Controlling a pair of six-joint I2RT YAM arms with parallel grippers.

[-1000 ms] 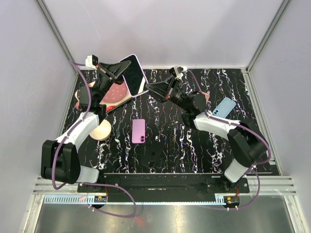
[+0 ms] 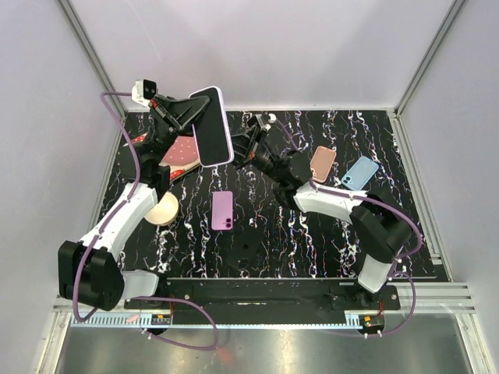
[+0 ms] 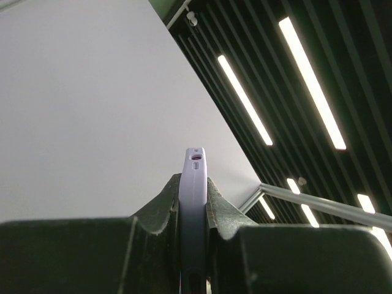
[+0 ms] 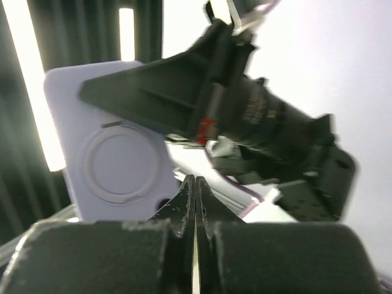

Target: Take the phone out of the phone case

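Note:
My left gripper [image 2: 190, 114] holds a phone [image 2: 214, 134] in a light lilac case, raised upright above the table with its dark screen facing the top view. In the left wrist view the case's narrow edge [image 3: 193, 202] stands between the fingers. The right wrist view shows the case's back [image 4: 125, 174] with a ring on it. My right gripper is shut, pointing at the phone's right side near a lower part; whether anything is between its tips is unclear, as they partly hide behind the phone in the top view.
On the table lie a pink phone [image 2: 222, 210], a dark one [image 2: 243, 251], a salmon one [image 2: 323, 162], a blue one [image 2: 359, 173], a round cream object [image 2: 162, 209] and a pink object [image 2: 179, 152] at the back left.
The phone has turned more upright than a second ago. My right gripper has moved left, in behind the phone's right edge.

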